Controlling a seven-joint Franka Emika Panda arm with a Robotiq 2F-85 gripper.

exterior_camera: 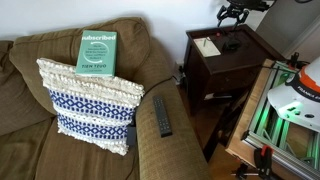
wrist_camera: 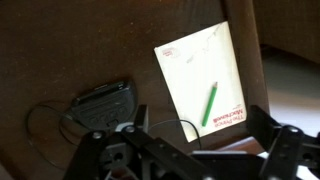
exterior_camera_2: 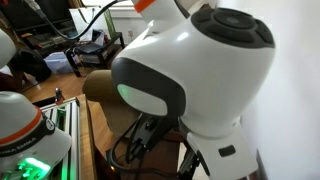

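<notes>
My gripper stands open above the dark side table (wrist_camera: 120,35), its two black fingers far apart at the bottom of the wrist view. Below it lies a white notepad (wrist_camera: 185,75) with red lettering, and on that rests a short green pencil (wrist_camera: 210,104). A black device (wrist_camera: 104,106) with a thin cable sits to the left of the pad. Nothing shows between the fingers. Exterior view 1 has the gripper (exterior_camera: 233,14) over the back of the side table (exterior_camera: 225,62), apart from the pad (exterior_camera: 207,46).
A brown sofa (exterior_camera: 180,150) holds a patterned pillow (exterior_camera: 92,108), a green book (exterior_camera: 97,52) and a remote (exterior_camera: 162,116). The robot's white arm (exterior_camera_2: 190,75) fills much of exterior view 2. A wooden table (exterior_camera: 250,120) stands at the right.
</notes>
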